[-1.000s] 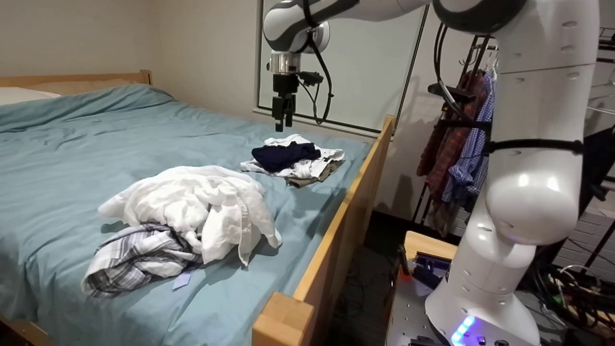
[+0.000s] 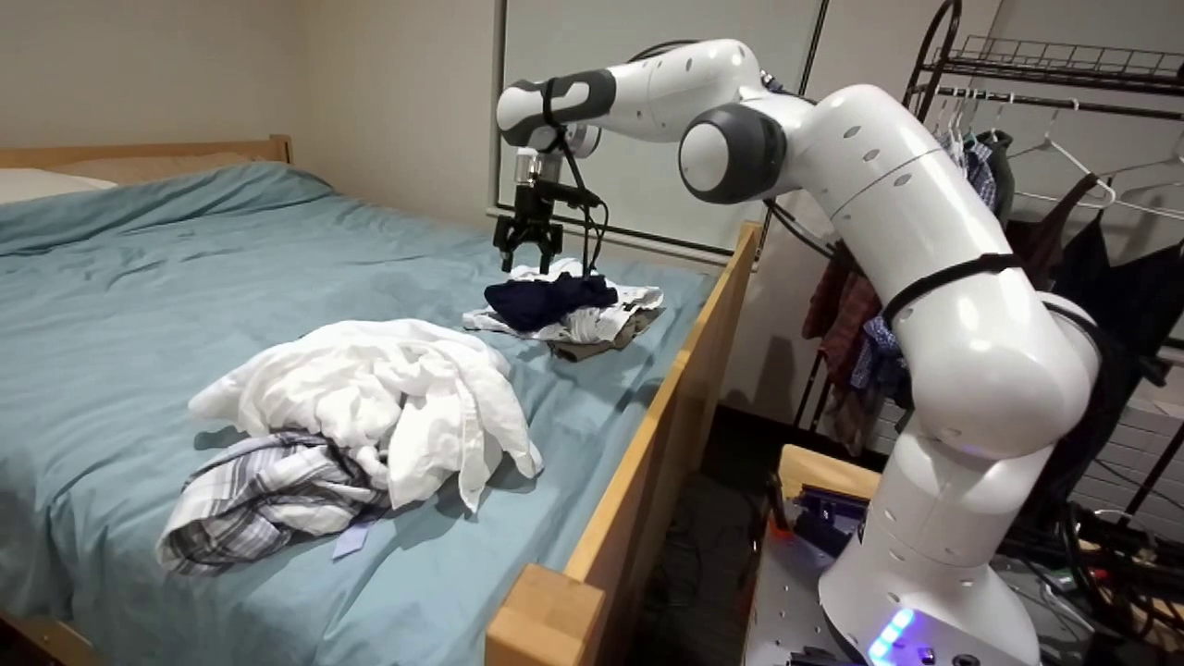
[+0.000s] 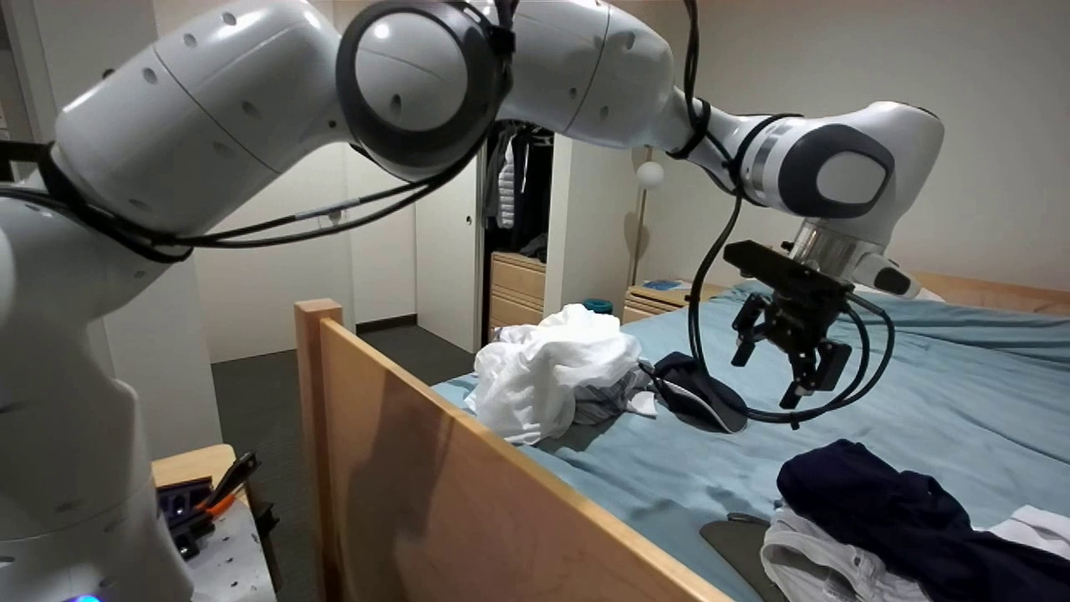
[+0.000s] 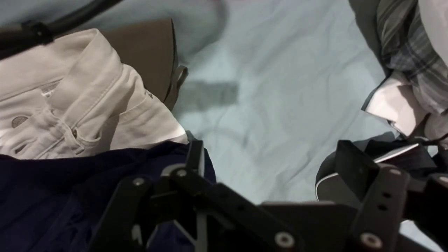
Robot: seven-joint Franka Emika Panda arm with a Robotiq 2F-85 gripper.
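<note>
My gripper (image 3: 770, 380) hangs in the air above the bed, open, with nothing between its fingers. In exterior view 1 the gripper (image 2: 528, 266) appears just above a pile of folded clothes. A navy garment (image 2: 549, 300) tops that pile, over white trousers (image 4: 46, 109) and a brown-grey piece (image 4: 142, 54). Toward the near side lies a crumpled white cloth (image 2: 372, 372), resting against a grey plaid shirt (image 2: 261, 499). A dark cap (image 3: 692, 391) with a pale-edged brim shows beside them; the white cloth hides it in exterior view 1.
A wooden footboard (image 2: 655, 444) runs between my base and the mattress. Clear blue bedding (image 4: 268, 96) separates the two groups of clothes. A black cable (image 3: 707, 291) loops beside the gripper. Clothes hang on a rack (image 2: 1043, 78) behind the arm.
My arm has swung and lowered, and the gripper has turned so both fingers now show side by side. It sits slightly lower and farther left in exterior view 1. The clothes look unmoved.
</note>
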